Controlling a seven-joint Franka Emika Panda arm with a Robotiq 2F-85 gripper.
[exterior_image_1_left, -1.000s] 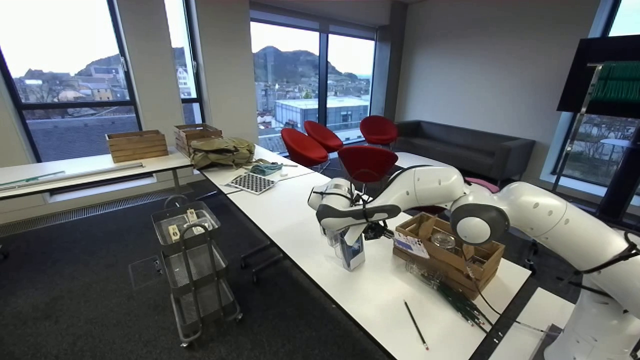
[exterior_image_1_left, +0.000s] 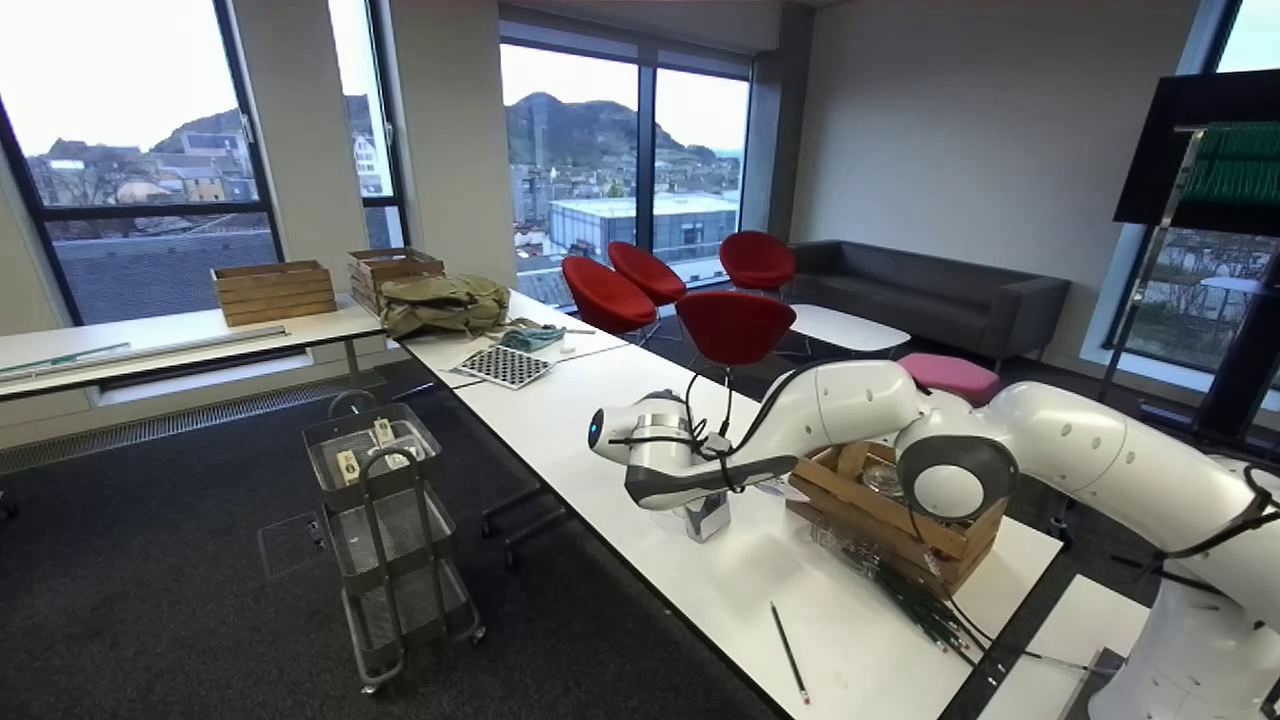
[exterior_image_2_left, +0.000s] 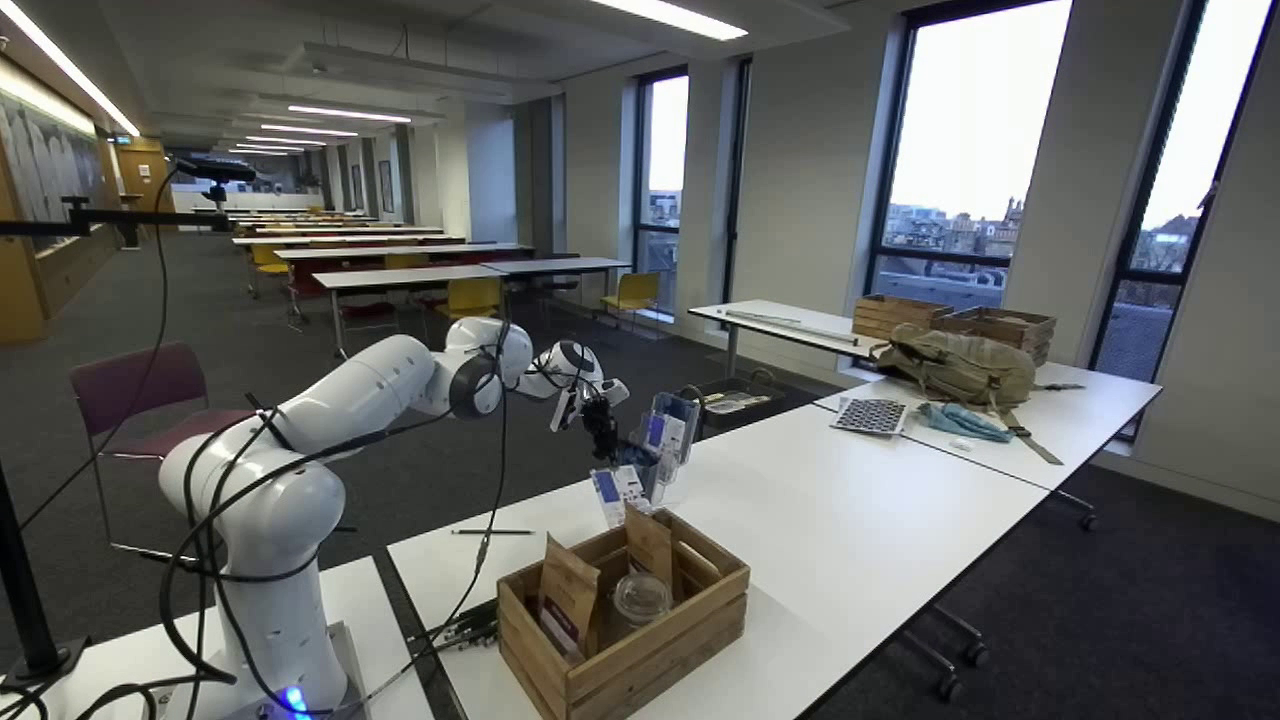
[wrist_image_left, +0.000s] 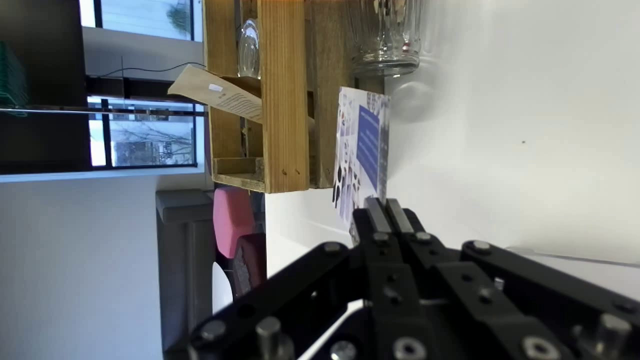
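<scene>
A leaflet with a blue panel and a purple pattern (wrist_image_left: 360, 150) is pinched at its edge by my gripper, whose fingers are shut together. In exterior view 2 the same leaflet (exterior_image_2_left: 615, 490) hangs tilted in the air below the black gripper, in front of a clear holder with blue-and-white leaflets (exterior_image_2_left: 672, 422). From exterior view 1 the arm hides my fingers and most of the leaflet; the holder (exterior_image_1_left: 708, 518) shows just beneath the wrist.
A wooden crate (exterior_image_2_left: 654, 670) holds brown paper packets (exterior_image_2_left: 567, 600) and a glass jar (exterior_image_2_left: 642, 596). Beside it lie a drinking glass (wrist_image_left: 387, 45) and dark pencils (exterior_image_1_left: 918, 606). One loose pencil (exterior_image_1_left: 788, 654) lies apart. The table's middle is clear.
In exterior view 1 my wrist has shifted left and now overlaps the holder's upper part; the leaflet has travelled along with it. The loose pencil lies further left than before.
</scene>
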